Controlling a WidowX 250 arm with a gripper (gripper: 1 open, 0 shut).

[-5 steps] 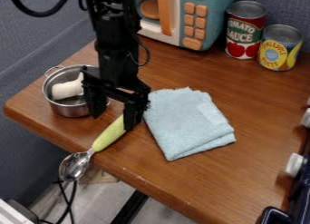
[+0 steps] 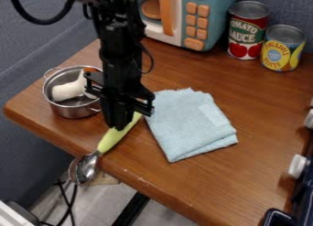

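Note:
My black gripper [image 2: 123,115] hangs low over a pale yellow-green object [image 2: 115,136], a long piece lying near the table's front-left edge; whether its fingers are closed on it I cannot tell. That object is the handle of a spoon, whose metal bowl is at the lower end, out over the edge. A steel pot [image 2: 66,105] with a white item [image 2: 68,88] inside stands just left of the gripper. A folded light blue cloth [image 2: 196,129] lies to the right.
A toy microwave [image 2: 202,19], a tomato sauce can [image 2: 246,33] and a yellow can [image 2: 283,51] stand at the back. A dark appliance [image 2: 281,214] is at the right edge. The right middle of the table [image 2: 251,111] is clear.
The arm and gripper have shifted very slightly; the spoon has shifted slightly right, and the other objects on the table look unmoved.

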